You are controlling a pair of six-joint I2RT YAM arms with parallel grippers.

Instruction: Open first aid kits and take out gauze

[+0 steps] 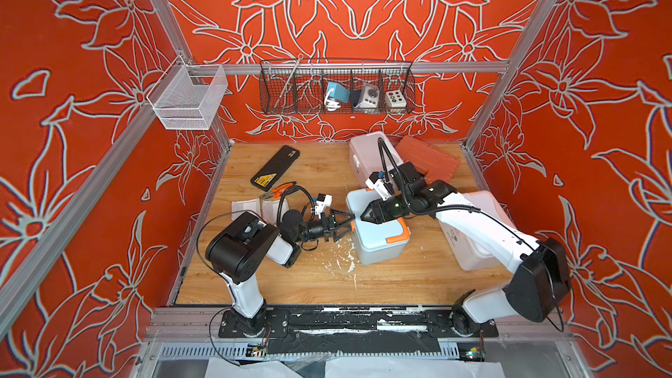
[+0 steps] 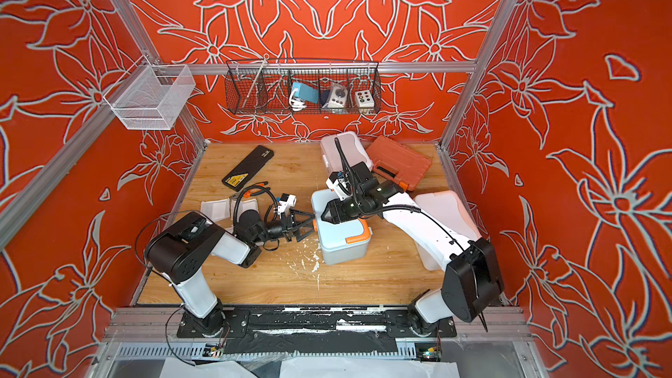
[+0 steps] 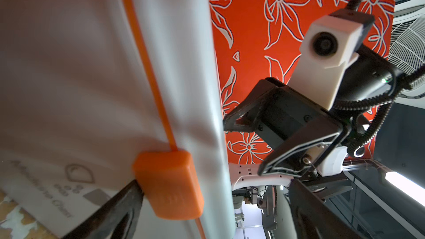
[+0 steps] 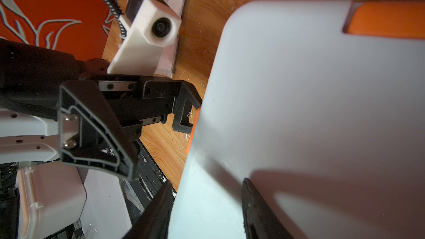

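Observation:
The first aid kit (image 1: 385, 232), a pale box with an orange handle, stands on the table with its lid down. On its left side, the orange latch (image 3: 170, 183) lies flat against the wall above faint "Medicine Chest" lettering. My left gripper (image 1: 352, 224) is open at that side, one dark finger (image 3: 117, 214) close to the latch; I cannot tell if it touches. From above, my right gripper is at the lid (image 4: 310, 106). Its fingers stand apart there, and whether they grip anything is unclear. No gauze shows.
Behind the kit are a pinkish box (image 1: 367, 150) and a red case (image 1: 430, 161). Another pale box (image 1: 476, 238) stands at right. A black case (image 1: 275, 166), orange pliers (image 1: 281, 189) and small white trays (image 1: 245, 208) lie left. The front of the table is clear.

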